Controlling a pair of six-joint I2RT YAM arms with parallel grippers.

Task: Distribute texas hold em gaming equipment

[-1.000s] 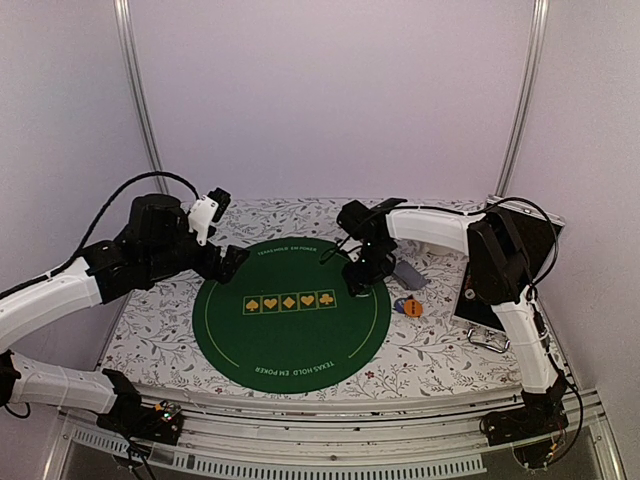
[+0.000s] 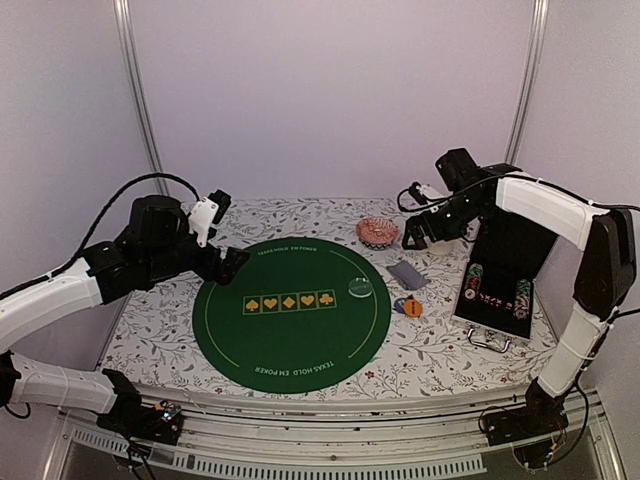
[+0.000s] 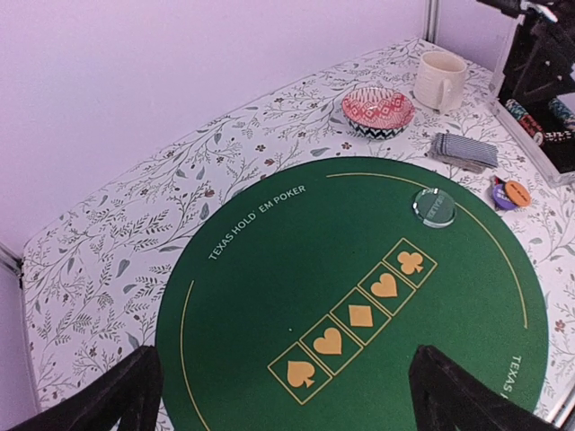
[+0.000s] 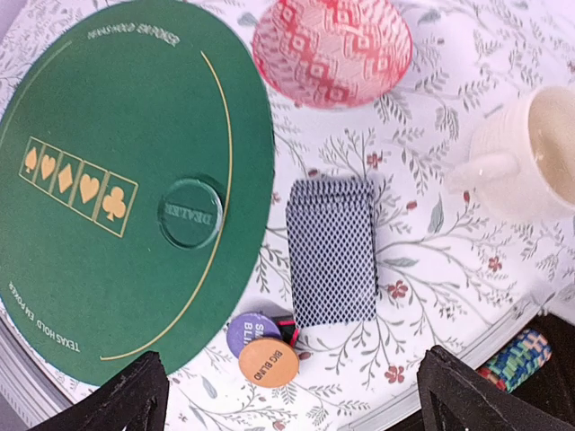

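On the right part of the green poker mat (image 2: 290,350) lies a clear round dealer button (image 4: 190,213). Beside the mat's right edge rest an orange big blind button (image 4: 269,362) and a purple small blind button (image 4: 251,334), the orange one partly over the purple. Behind them is a patterned card deck (image 4: 332,256), lying flat. My right gripper (image 2: 428,232) hangs open above the table near the deck and mug, nothing between its fingers. My left gripper (image 2: 232,266) is open over the mat's left edge, also empty. An open case (image 2: 495,308) holds stacks of chips at the right.
A red-patterned bowl (image 4: 332,54) stands behind the mat, with a cream mug (image 4: 526,157) to its right. The case's raised lid (image 2: 512,240) stands near my right arm. Flowered cloth left of the mat is clear.
My right gripper has opened and moved up and to the right, away from the dealer button, which stays on the mat. The left arm has not moved.
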